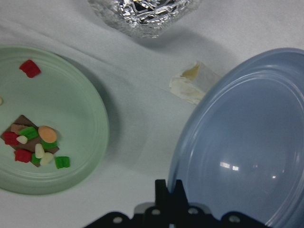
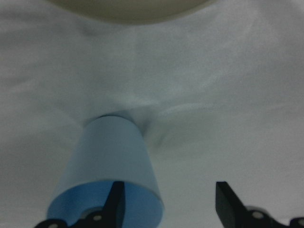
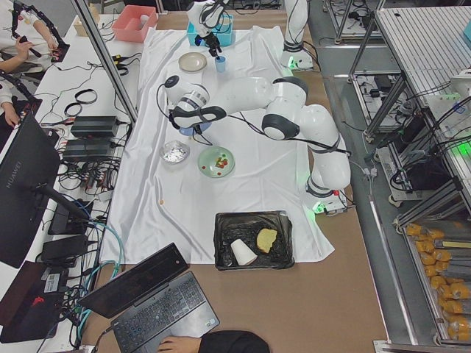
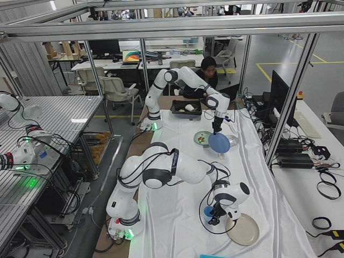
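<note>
My left gripper is shut on the rim of a blue plate (image 1: 237,142), held above the cloth. In the left wrist view, a green plate (image 1: 57,109) with candy-like pieces sits at left, crumpled foil (image 1: 142,14) at top and a pale crumpled scrap (image 1: 190,83) by the blue plate. My right gripper is open, one finger at a light blue cup (image 2: 107,152) near a beige plate (image 4: 242,231).
A black tray (image 3: 252,220) with a white cup and yellow item stands at one end of the white cloth; a blue bin (image 3: 224,37) is at the other.
</note>
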